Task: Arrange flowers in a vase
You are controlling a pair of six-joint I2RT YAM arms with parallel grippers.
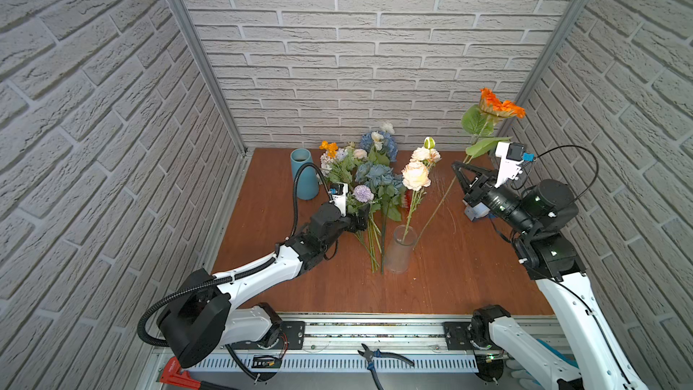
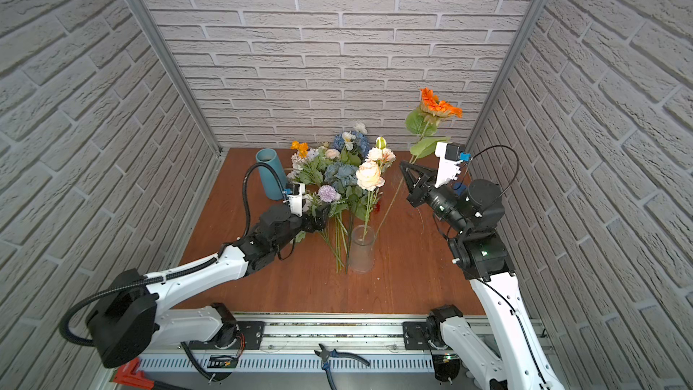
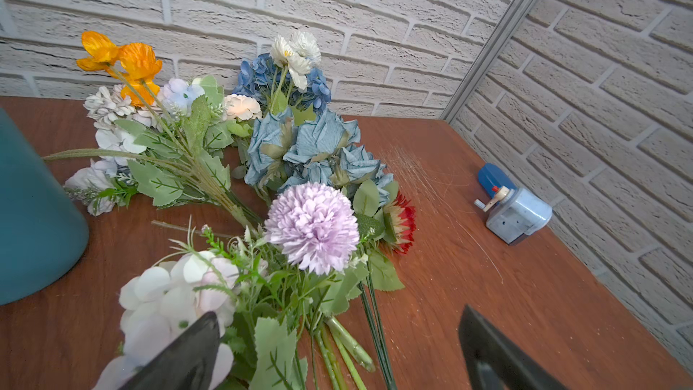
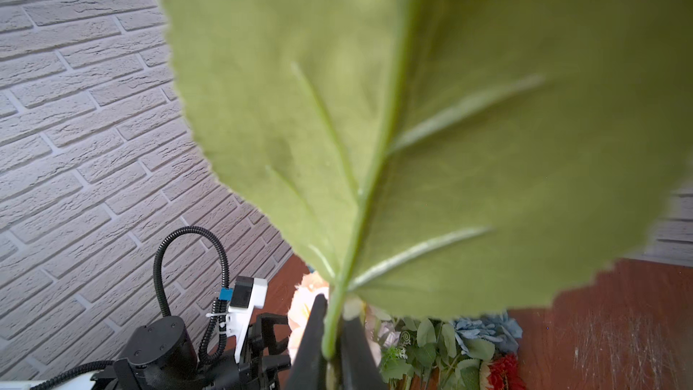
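Note:
An orange flower (image 1: 501,107) on a long stem rises at the right, its stem slanting down to just outside the frosted vase (image 1: 399,252), which holds cream roses (image 1: 415,174). My right gripper (image 1: 462,173) is shut on that stem; its large leaf (image 4: 426,122) fills most of the right wrist view. My left gripper stands open low at the left of the vase, over loose stems and beside a lilac pompom flower (image 3: 312,227), with white, blue, red and yellow flowers lying beyond it.
A blue pitcher (image 1: 304,177) stands at the back left. A pencil sharpener (image 3: 516,215) sits at the right by the wall. Bare tabletop (image 1: 476,281) shows at the front right.

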